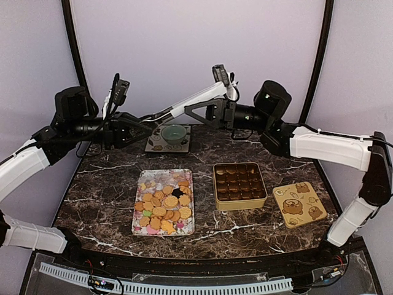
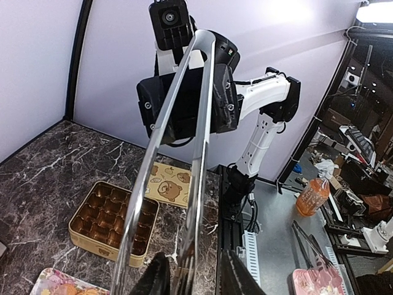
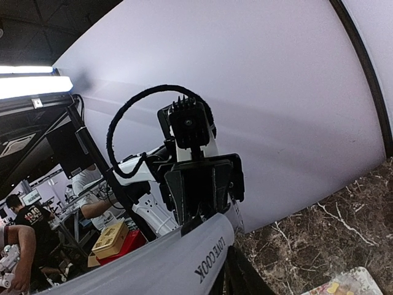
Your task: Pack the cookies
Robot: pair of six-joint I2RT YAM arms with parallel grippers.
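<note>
A pair of long pale metal tongs (image 1: pixel 195 100) hangs in the air between my two grippers, slanting up to the right. My left gripper (image 1: pixel 150 125) is at its lower end. In the left wrist view the left fingers (image 2: pixel 161 276) stand apart, with one arm of the tongs (image 2: pixel 199 166) between or in front of them; firm contact cannot be made out. Around the upper part is my right gripper (image 1: pixel 206 107), its grip partly hidden. Below lie many cookies (image 1: pixel 158 212) on a patterned tray (image 1: pixel 161 173). An empty gold tin (image 1: pixel 241 205) with square compartments stands beside it.
The tin's bear-print lid (image 1: pixel 299 204) lies flat to the right of the tin. At the back left, a green bowl (image 1: pixel 174 134) rests on a pale patterned tray (image 1: pixel 149 146) with a dark rim. Marble table is clear in front and between these.
</note>
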